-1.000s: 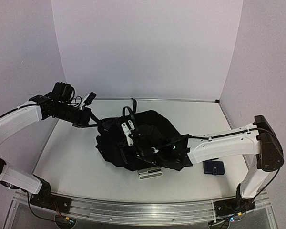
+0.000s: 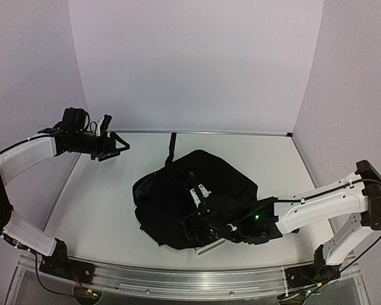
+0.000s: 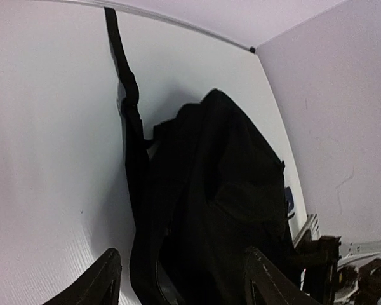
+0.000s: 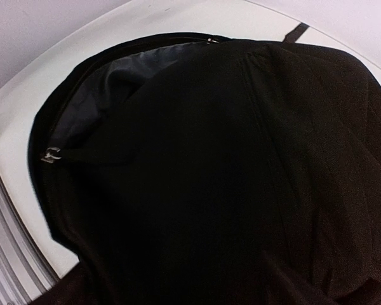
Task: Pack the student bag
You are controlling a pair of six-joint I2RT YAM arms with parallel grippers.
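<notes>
The black bag lies mid-table, its strap stretched toward the back. In the right wrist view its zipped mouth gapes, showing grey lining and a metal zip pull. My left gripper hangs left of the bag, open and empty; its fingers stand wide apart in its wrist view. Over the bag's front reaches my right gripper, its dark fingers apart and nothing visibly held between them. The bag's inside is mostly hidden.
A pale flat case pokes out at the bag's front edge, partly covered. A dark blue item lies beyond the bag, mostly hidden by the right arm in the top view. The table's left side is clear.
The left gripper left the bag's side and drew back left. The bag and right gripper shifted toward the front; the bag now covers more of the pale case.
</notes>
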